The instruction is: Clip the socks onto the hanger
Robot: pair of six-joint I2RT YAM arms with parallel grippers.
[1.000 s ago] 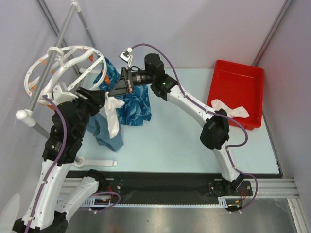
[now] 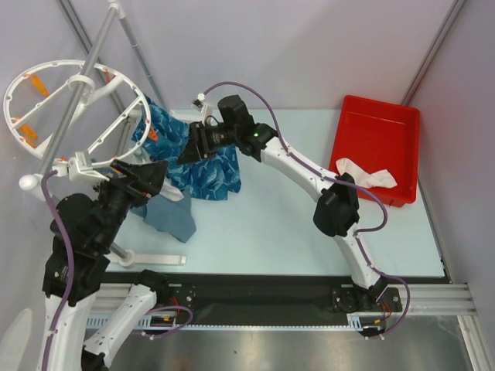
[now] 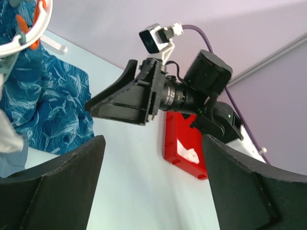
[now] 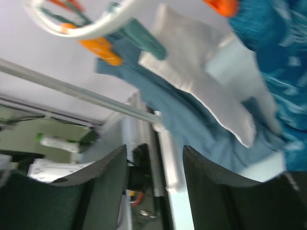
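The white round hanger [image 2: 66, 108] tilts on its stand at the left, with orange and green clips along its rim. A white sock [image 4: 211, 96] hangs below it, its upper part at a green clip [image 4: 146, 42]; how firmly the clip pinches it is unclear. In the left wrist view the same sock [image 3: 9, 136] shows blurred at the left edge. My left gripper [image 2: 151, 179] is open beside the hanger's near rim, nothing between its fingers. Just right of the rim, my right gripper stands open and empty. Another white sock lies in the red bin [image 2: 379, 108].
Blue patterned cloth [image 2: 220, 174] hangs behind the right gripper, down to the table. A grey-blue cloth [image 2: 168, 216] is below the hanger. The metal pole [image 2: 73, 100] crosses the ring. The middle of the white table [image 2: 263, 232] is clear.
Earlier the white sock hung between both grippers, right of the hanger. The ring and sock have swung left and the left gripper has moved slightly left. The right gripper's fingers have parted and dipped.
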